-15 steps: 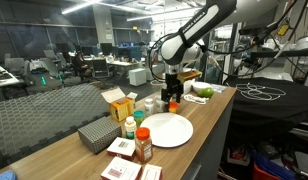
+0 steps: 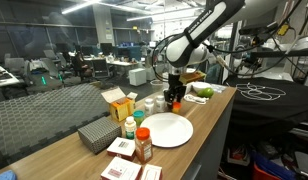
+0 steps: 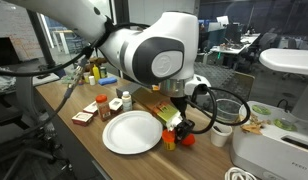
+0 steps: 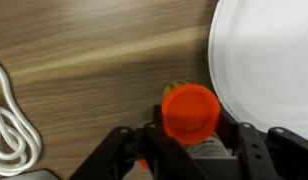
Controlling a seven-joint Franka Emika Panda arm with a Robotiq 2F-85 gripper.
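An orange-capped bottle (image 4: 190, 112) stands between the fingers of my gripper in the wrist view, and the fingers are shut on it. Only its round cap and a little yellowish body show there. Exterior view 2 has the bottle (image 3: 169, 140) just right of the white plate (image 3: 133, 132). In exterior view 1 my gripper (image 2: 176, 103) is at the far side of the plate (image 2: 168, 131). Whether the bottle's base touches the table cannot be told.
Another orange-red item (image 3: 188, 139) and a white mug (image 3: 221, 132) are close by. A white cable (image 4: 14, 130) lies on the table. Bottles and boxes (image 2: 122, 170) crowd the plate's near side. Bare wood (image 4: 94, 75) shows beyond the bottle.
In exterior view 1 the gripper has come slightly lower around the orange cap, and its dark fingers now show beside it. The plate has not moved.
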